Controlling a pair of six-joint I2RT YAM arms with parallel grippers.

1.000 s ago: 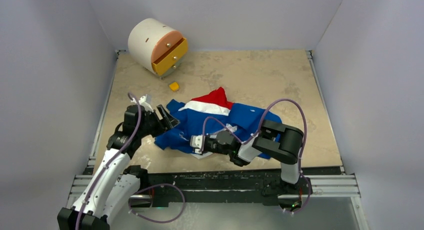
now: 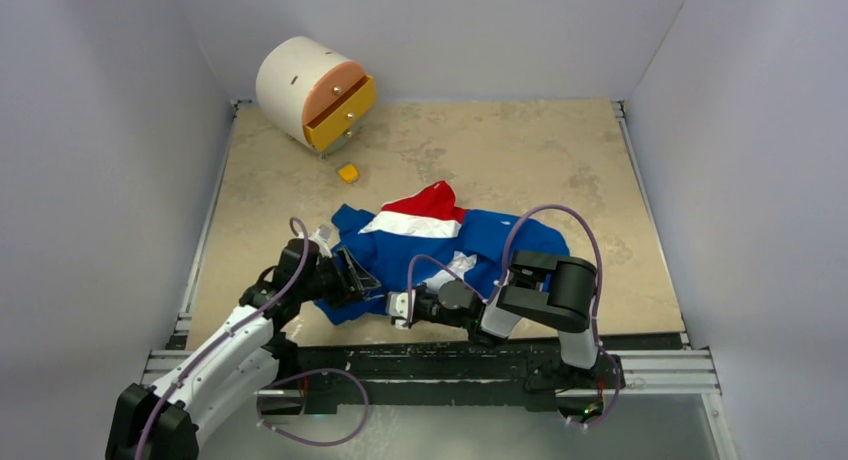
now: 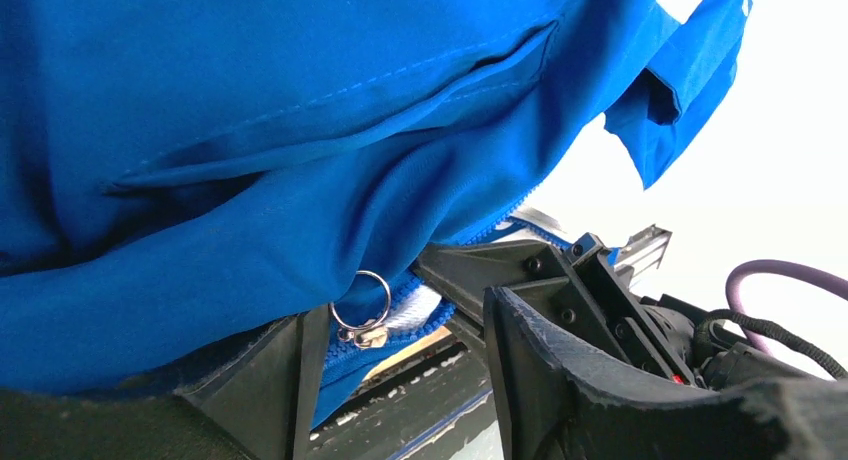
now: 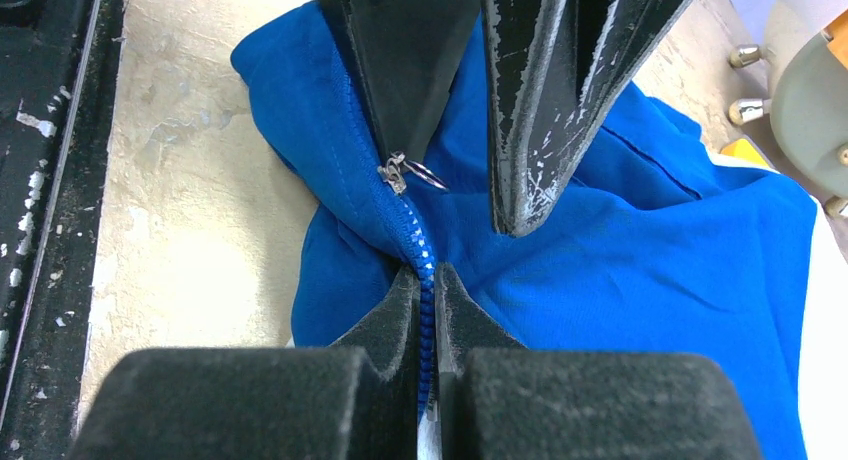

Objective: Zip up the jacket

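Observation:
The blue jacket [image 2: 400, 255], with red and white parts, lies spread on the table. In the left wrist view a metal pull ring [image 3: 388, 302] hangs from the zip slider [image 3: 372, 337] on the jacket's edge. My left gripper is part open, its fingers to either side of the slider as seen there. Whether they touch the ring I cannot tell. In the right wrist view my right gripper is shut on the zip edge [image 4: 412, 230], which runs between its fingertips. The slider [image 4: 396, 172] sits just beyond, beside the left fingers [image 4: 525, 195].
A white drum-shaped cabinet [image 2: 300, 75] with an open yellow drawer [image 2: 340, 115] stands at the back left. A small yellow block [image 2: 348, 173] lies in front of it. The table's back right is clear. Both gripper heads are close together near the front edge.
My left gripper has come right and toward the front edge, down to the zip beside the right gripper. The right arm has shifted slightly toward the front edge.

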